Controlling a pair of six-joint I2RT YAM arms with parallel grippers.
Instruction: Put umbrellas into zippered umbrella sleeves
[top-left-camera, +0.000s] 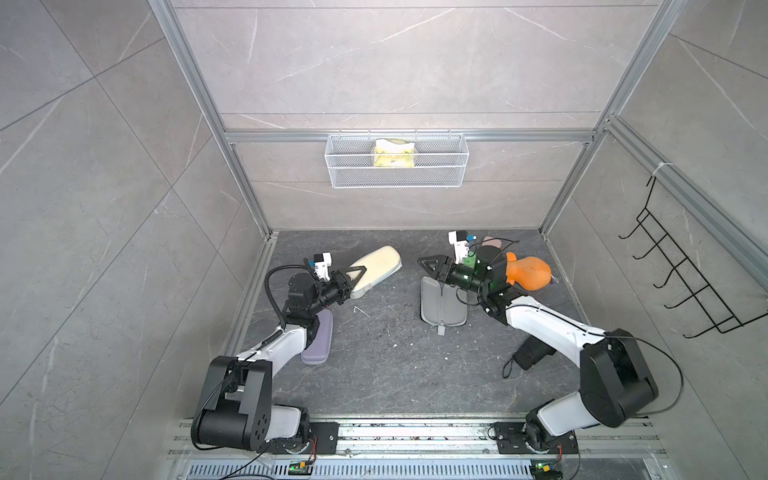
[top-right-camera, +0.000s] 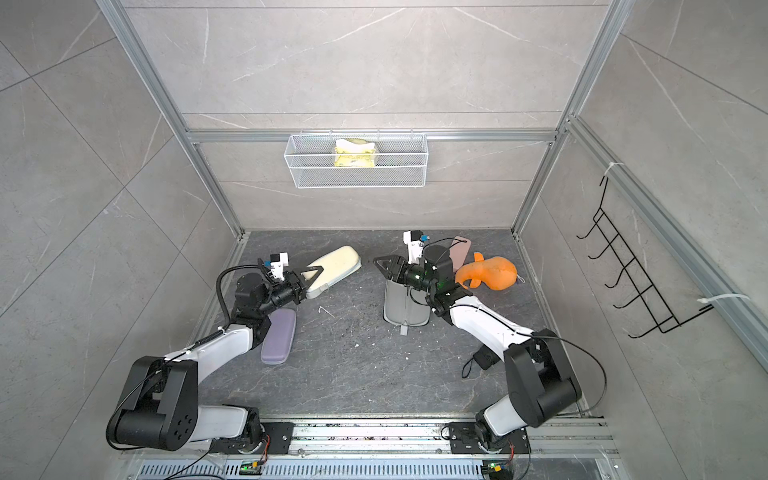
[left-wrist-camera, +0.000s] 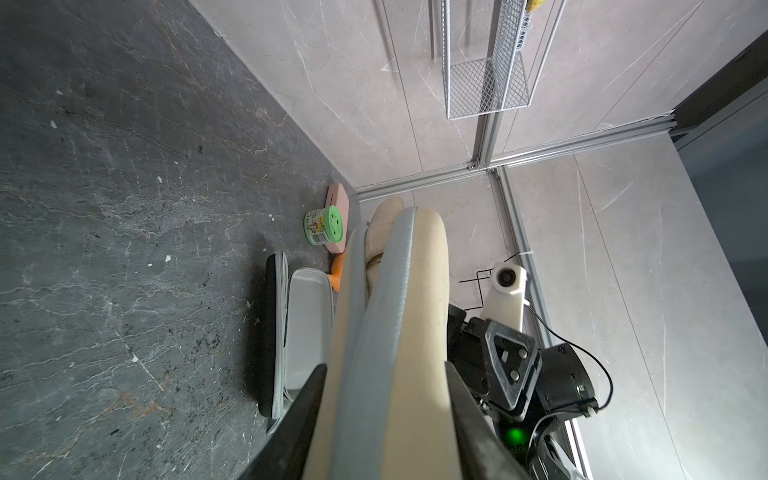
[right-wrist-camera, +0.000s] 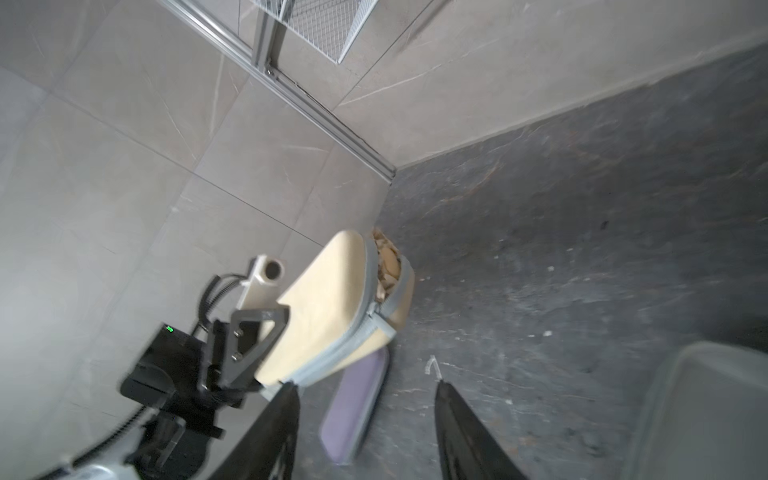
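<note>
My left gripper (top-left-camera: 357, 277) is shut on the near end of a cream sleeve (top-left-camera: 380, 264) and holds it raised. Pale grey trim lines the sleeve's zip opening, where something tan and folded (right-wrist-camera: 388, 266) shows inside. It is apart from my right gripper, whose fingers stand apart with nothing between them, above the back of an open grey sleeve (top-left-camera: 444, 305). On the left lies a purple sleeve (top-left-camera: 319, 340), partly under the left arm. A black folded umbrella (top-left-camera: 533, 352) with a wrist loop rests at the right, partly hidden by the right arm.
An orange plush toy (top-left-camera: 529, 273) sits at the back right. Near it are a pink case (top-right-camera: 460, 250) and a green-lidded tub (left-wrist-camera: 322, 225). A wire basket (top-left-camera: 396, 177) hangs on the back wall. The front middle of the table is clear.
</note>
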